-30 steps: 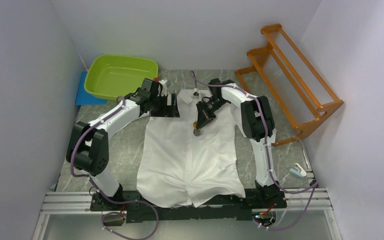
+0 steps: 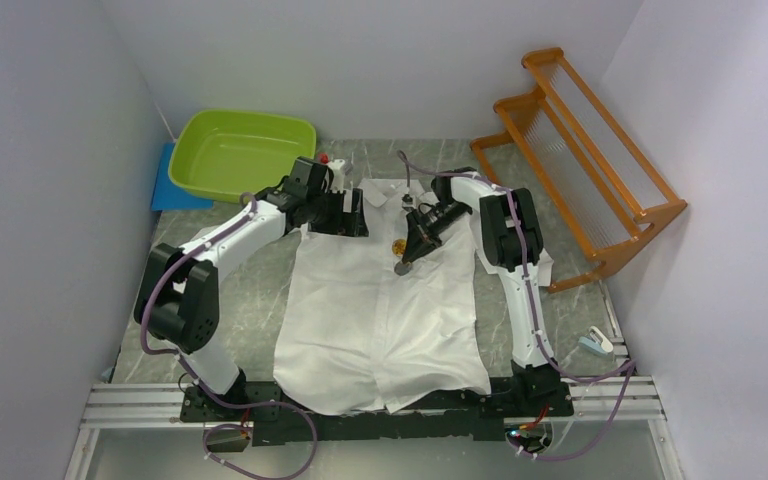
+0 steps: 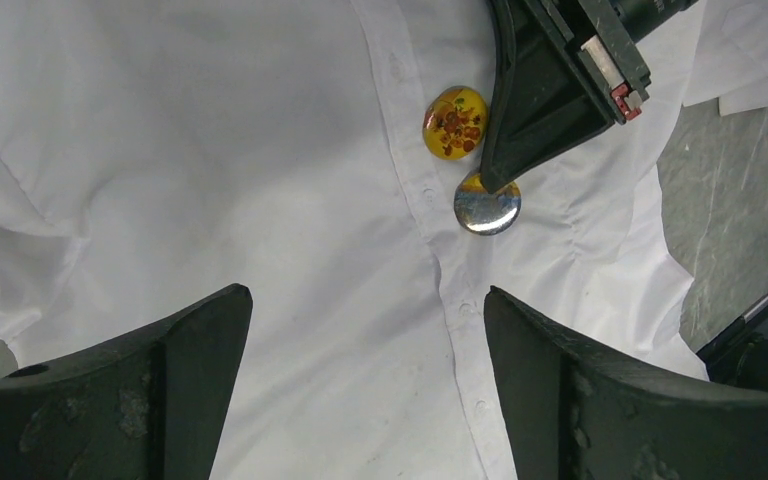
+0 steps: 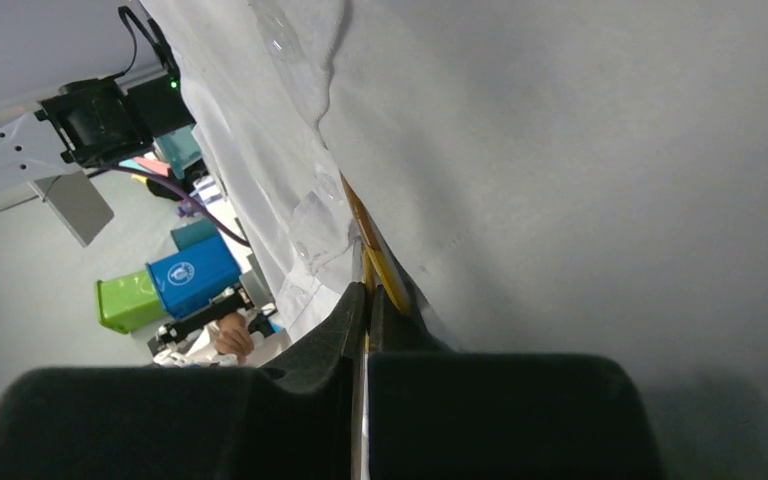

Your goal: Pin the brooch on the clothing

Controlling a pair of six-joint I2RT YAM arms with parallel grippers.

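Observation:
A white garment (image 2: 335, 320) lies spread on the table, its button placket running down the middle. On it, in the left wrist view, are a yellow floral disc (image 3: 455, 122) and a shiny silver disc (image 3: 487, 208), apparently two separate picture badges. My right gripper (image 2: 407, 259) is shut, its tip touching the silver disc's upper edge. A thin yellow-brown edge (image 4: 388, 275) runs into its fingertips in the right wrist view. Whether any pin goes through the cloth is hidden. My left gripper (image 2: 357, 213) hovers open and empty over the garment's left side; its fingers (image 3: 215, 340) stand wide apart.
Behind the left arm sits a green basin (image 2: 245, 185) on a blue board (image 2: 172, 190). A wooden rack (image 2: 610, 180) leans at the back right. At the right edge lies a small light-blue and white object (image 2: 597, 342). The garment's lower half is clear.
My right gripper has shifted slightly right, and the silver disc moved with it. The yellow disc shows more clearly now. My left gripper moved a little right, still open.

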